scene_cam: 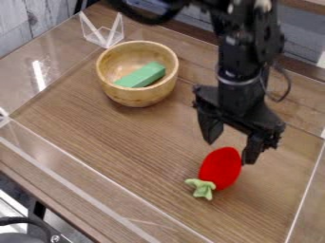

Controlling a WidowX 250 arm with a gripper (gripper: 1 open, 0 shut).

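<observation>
A red vegetable [221,167] with a green leafy top lies on the wooden table [89,152] at the lower middle right. Just above it hangs my black gripper [231,133], pointing down and open, apart from the vegetable. At the upper left a tan bowl [118,88] holds a green block [141,76].
A clear plastic V-shaped object [102,30] stands at the back left. The middle of the table is clear. A dark object shows at the bottom left corner.
</observation>
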